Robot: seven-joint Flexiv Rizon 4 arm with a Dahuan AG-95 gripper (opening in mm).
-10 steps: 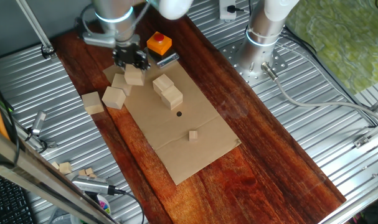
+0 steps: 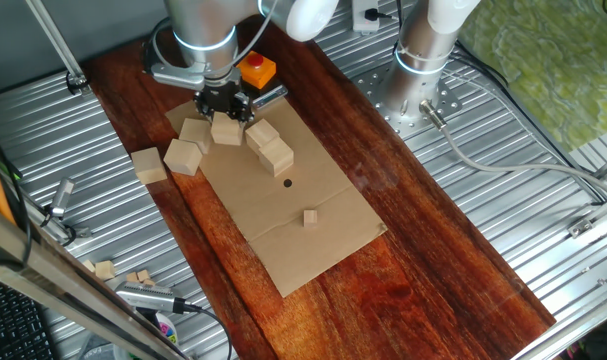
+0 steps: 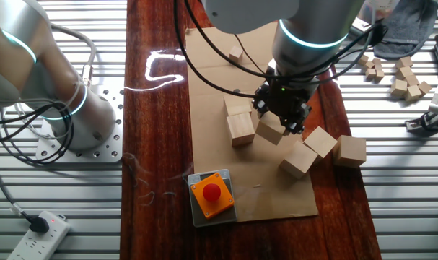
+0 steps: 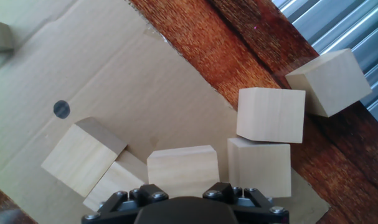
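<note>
My gripper is shut on a plain wooden cube [image 4: 182,169], seen at the bottom middle of the wrist view. In exterior view 1 this held cube [image 2: 226,128] hangs beneath the gripper, between two groups of blocks. On one side, two cubes [image 2: 276,156] touch each other on the cardboard [image 2: 313,250]. On the other side, a row of three cubes [image 4: 271,115] runs from the cardboard's edge onto the dark wood. Exterior view 2 has the held cube [image 3: 270,128] just below the fingers; its gap to the cardboard is hard to judge.
A small cube [image 2: 310,217] lies alone on the cardboard, past a dark round spot [image 2: 288,183]. An orange box with a red button [image 3: 212,193] stands by the cardboard's corner. Small blocks [image 3: 408,79] lie on the metal slats. The lower half of the cardboard is mostly free.
Over the past second the gripper and its cube have shifted slightly right and down in exterior view 1, towards the touching pair. Little differs since about a second ago.
</note>
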